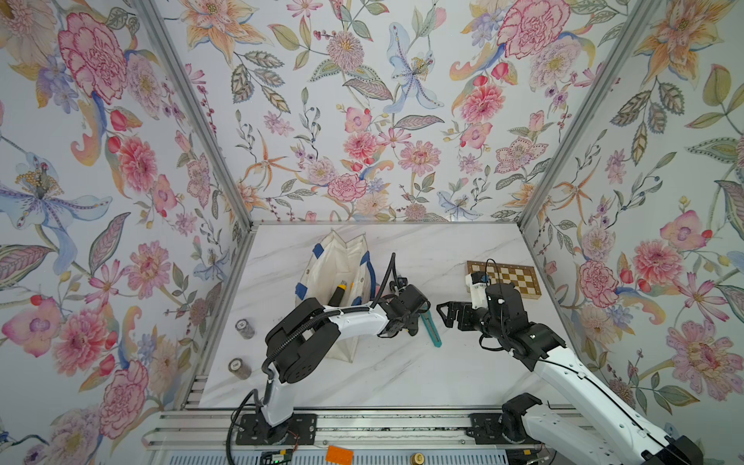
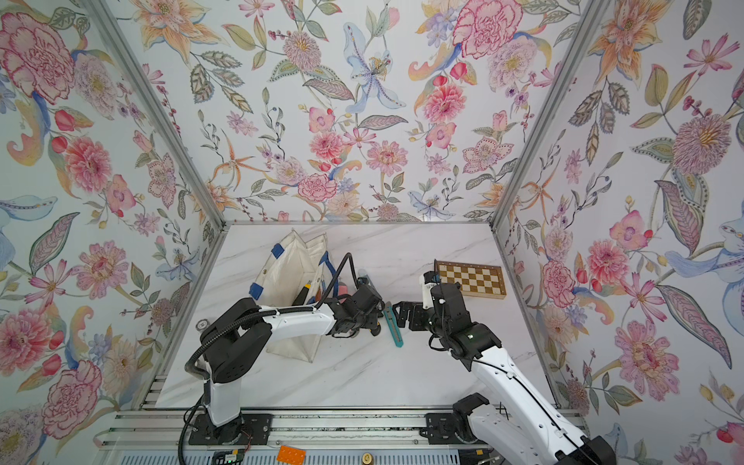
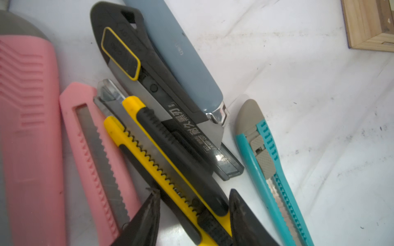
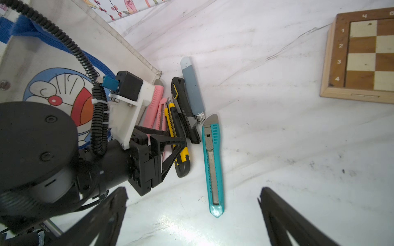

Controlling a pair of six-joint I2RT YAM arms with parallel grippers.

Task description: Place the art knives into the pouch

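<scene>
A yellow-and-black art knife (image 3: 176, 164) lies on the table among other knives, its lower part between the fingers of my left gripper. Those fingers stand apart, the right one close against the knife, a gap at the left one; whether either touches is unclear. Seen from above, the left gripper (image 1: 413, 319) is low beside the pouch. The cream pouch (image 1: 311, 285) with blue trim stands open at the left, a yellow-and-black handle (image 1: 338, 295) showing inside its mouth. My right gripper is open and empty, above the table to the right of the teal knife (image 1: 431, 329).
Beside the yellow knife lie a black cutter (image 4: 183, 100), a blue-grey knife (image 4: 192, 88) and pink ones (image 4: 154, 104). A wooden chessboard (image 1: 511, 280) sits at the back right. Two small metal cylinders (image 1: 245, 328) stand far left. The table's front right is clear.
</scene>
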